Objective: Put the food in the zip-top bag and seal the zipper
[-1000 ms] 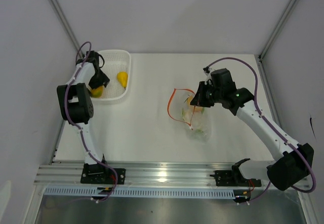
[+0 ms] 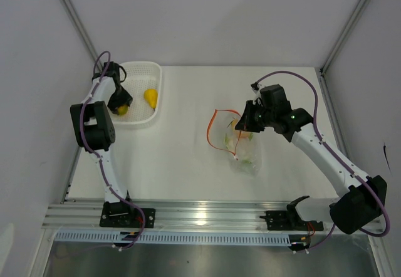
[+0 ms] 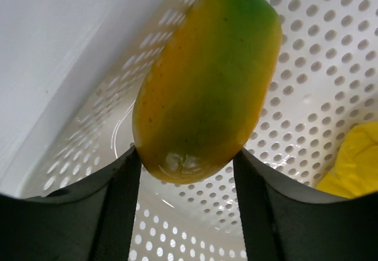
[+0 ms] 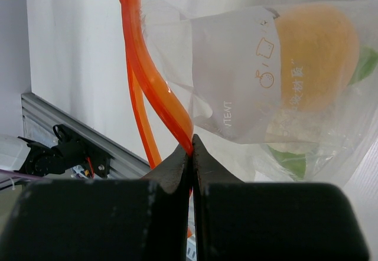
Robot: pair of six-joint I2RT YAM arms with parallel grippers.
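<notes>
A white perforated basket (image 2: pixel 139 78) at the back left holds a yellow-green mango (image 3: pixel 207 78) and a yellow fruit (image 2: pixel 150 96). My left gripper is over the mango, its fingers at either side of the fruit's end; whether they grip it cannot be told. The clear zip bag (image 4: pixel 230 78) lies on the right of the table, with food and green leaves inside. My right gripper is shut on the bag's orange zipper edge (image 4: pixel 150 78), which hangs open in a loop.
The middle of the white table (image 2: pixel 182 151) is clear, between basket and bag. Metal rails edge the table at the front and sides.
My left arm has shifted slightly within the basket, around the mango. The right arm and bag look unchanged.
</notes>
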